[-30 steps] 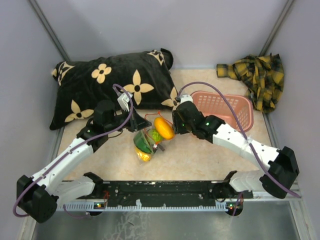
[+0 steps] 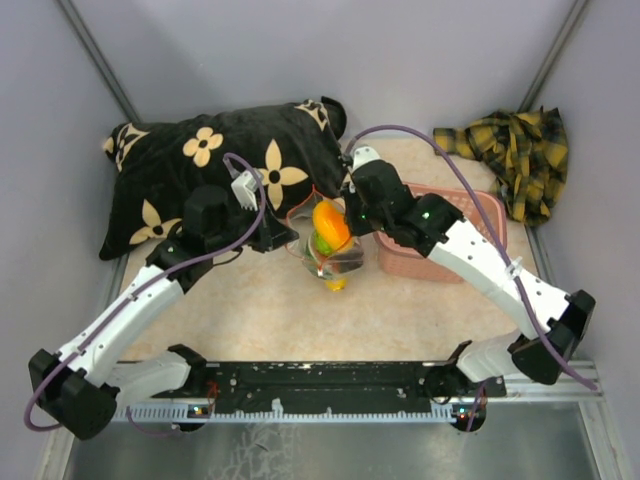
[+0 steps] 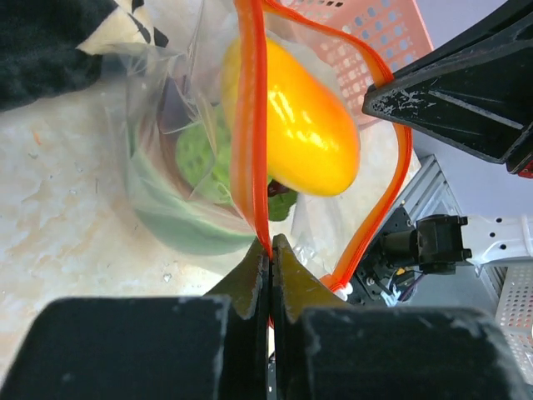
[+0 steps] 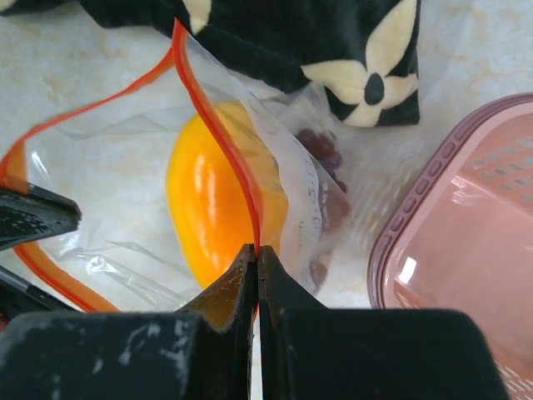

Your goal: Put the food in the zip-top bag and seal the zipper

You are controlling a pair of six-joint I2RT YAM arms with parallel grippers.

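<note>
Between my two grippers hangs the clear zip top bag (image 3: 150, 192), its orange-edged mouth spread wide. Inside, a glossy yellow-orange food piece (image 2: 331, 224) lies near the mouth. Green food (image 3: 200, 158) is beneath it, and dark grapes (image 4: 321, 150) show through the plastic. A smaller yellow item (image 2: 336, 284) is at the bag's lower end. My left gripper is shut on one side of the orange rim. On the opposite side, my right gripper is shut with the rim running between its fingertips.
Just right of the bag stands a pink basket (image 2: 488, 205), close to my right gripper. A black flowered cushion (image 2: 190, 165) lies behind, and a yellow-black plaid cloth (image 2: 520, 160) is at the back right. The front table (image 2: 300, 335) is bare.
The bag has risen and swung right, its lower end drawn in beneath the mouth. The yellow-orange piece is more upright. Both grippers have shifted, the right one up and slightly left.
</note>
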